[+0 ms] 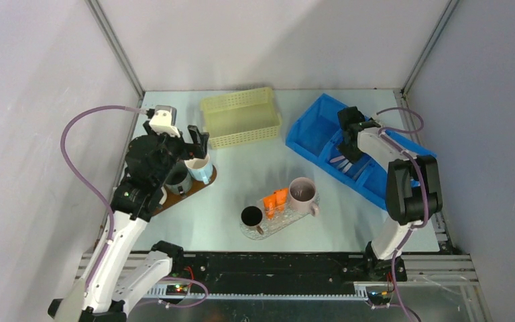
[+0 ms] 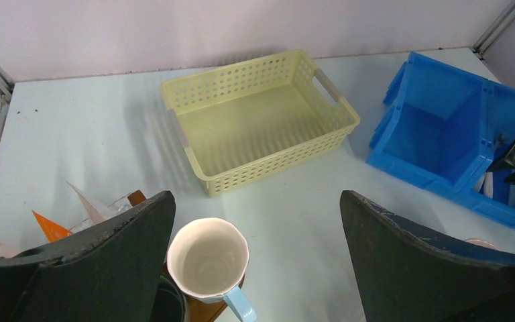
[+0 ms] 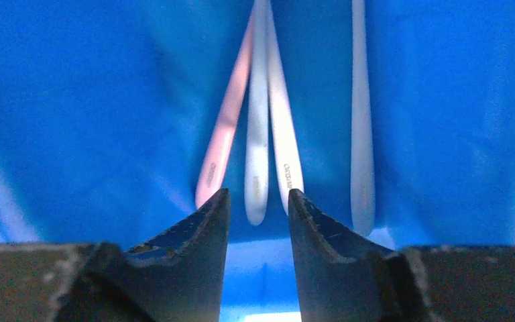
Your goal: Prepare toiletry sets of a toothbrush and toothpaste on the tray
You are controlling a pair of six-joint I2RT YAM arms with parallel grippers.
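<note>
In the right wrist view, several toothbrush handles lie in the blue bin (image 1: 307, 147): a pink toothbrush (image 3: 224, 127), a pale grey-blue toothbrush (image 3: 257, 147), a white toothbrush (image 3: 283, 127) and a separate bluish toothbrush (image 3: 362, 147). Their heads are out of view. Over the handle ends is my right gripper, its fingers apart; the grey-blue handle end shows in the gap, not visibly clamped. My left gripper stands open and empty above the brown tray (image 1: 194, 188). On the clear tray (image 1: 281, 223) lie orange packets (image 1: 275, 201).
A yellow basket (image 1: 239, 141) at the back is empty. The clear tray bears a dark cup (image 1: 251, 216) and a pinkish mug (image 1: 302, 193). A white mug (image 1: 200, 168) and a grey mug (image 1: 178, 180) stand on the brown tray. Open table lies between the trays.
</note>
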